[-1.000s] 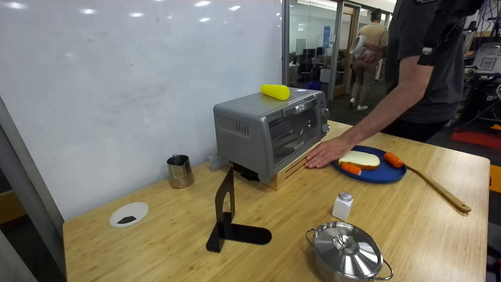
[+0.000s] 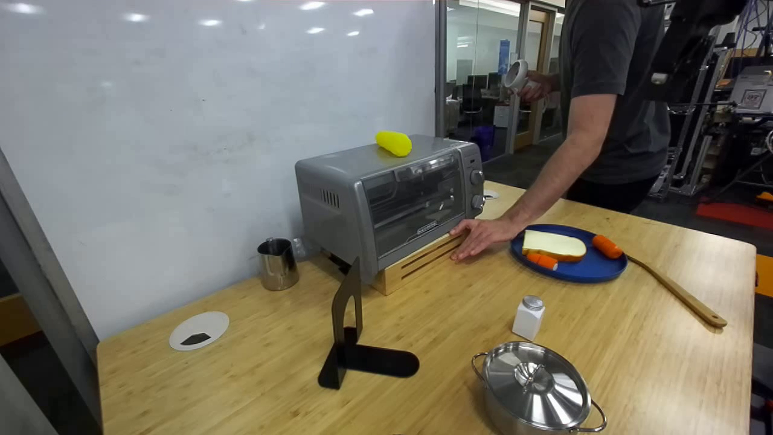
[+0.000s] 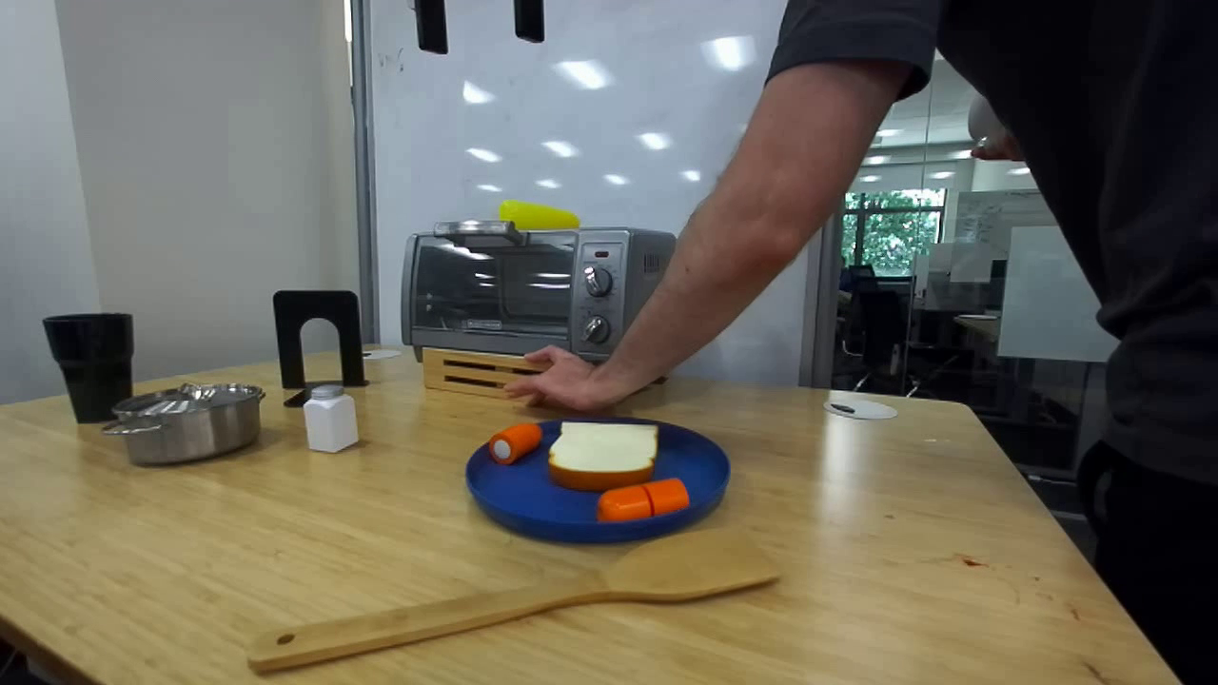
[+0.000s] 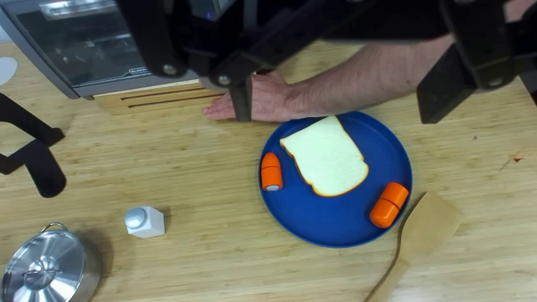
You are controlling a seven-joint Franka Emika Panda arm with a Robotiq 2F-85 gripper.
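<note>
A grey toaster oven [image 2: 388,199] stands on a slatted wooden base [image 2: 420,264], its door shut and a yellow object [image 2: 393,142] lying on top. A person's hand [image 3: 577,382] presses against the base's front. On the table, a blue plate [image 4: 322,226] carries a bread slice [image 4: 329,158], an orange carrot piece [image 4: 271,173] at its left and another carrot piece [image 4: 388,205] at its right. High above the table, my gripper is open, its two fingers wide apart and nothing between them. In exterior view 2 only its fingertips [image 3: 431,25] show, at the top edge.
Beside the plate lies a wooden spatula [image 4: 428,221]. A white shaker [image 2: 529,318], lidded steel pot [image 2: 537,388], black bookend [image 2: 348,341], steel pitcher [image 2: 277,264] and black cup [image 3: 91,365] occupy the rest. The person's arm [image 3: 731,217] reaches across the plate's far side.
Oven, base and yellow object have shifted left in exterior view 1, nearer the steel pitcher, with the person's hand at the base. Plate, pot and shaker stay put. A background walker is gone from view.
</note>
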